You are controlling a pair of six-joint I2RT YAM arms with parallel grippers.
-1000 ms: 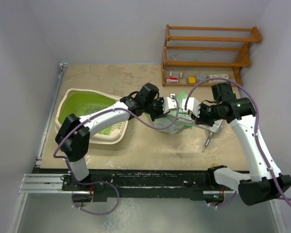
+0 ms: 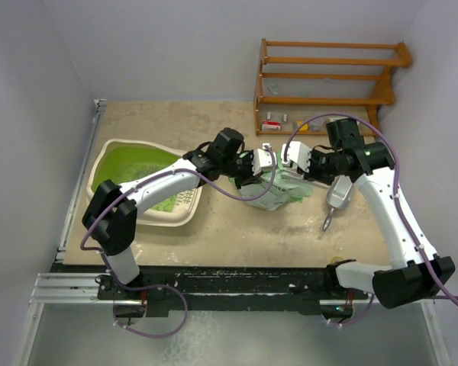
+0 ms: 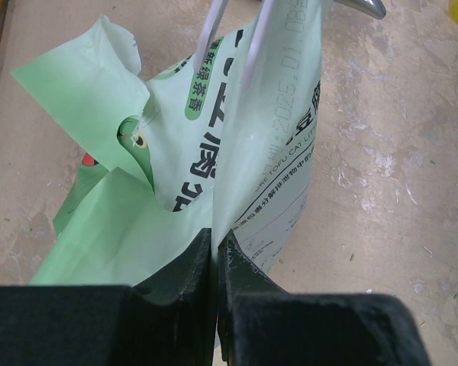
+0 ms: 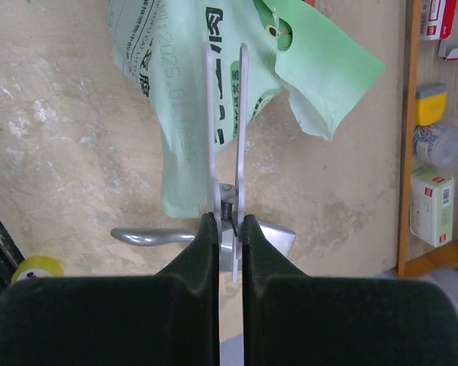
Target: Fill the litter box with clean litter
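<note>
The pale green litter bag (image 2: pixel 271 200) lies mid-table; in the left wrist view its printed film (image 3: pixel 278 152) is stretched into a fold, with a loose corner flap (image 3: pixel 91 88) to the left. My left gripper is shut on that fold. The right gripper is shut on scissors (image 4: pixel 211 122), whose two slim pale blades stand slightly apart over the bag's top. In the left wrist view one blade lies in front of the film; whether the other is behind it, I cannot tell. The green litter box (image 2: pixel 107 152) stands to the left.
A metal scoop (image 2: pixel 340 192) lies right of the bag, below the scissors' pivot in the right wrist view. A wooden rack (image 2: pixel 328 101) with small packages is at the back. A yellow round item (image 4: pixel 38 267) sits near the front edge. The front middle is bare.
The right arm has shifted left and slightly away from the front edge, bringing its gripper closer over the bag. The left gripper moved a little left, still at the bag.
</note>
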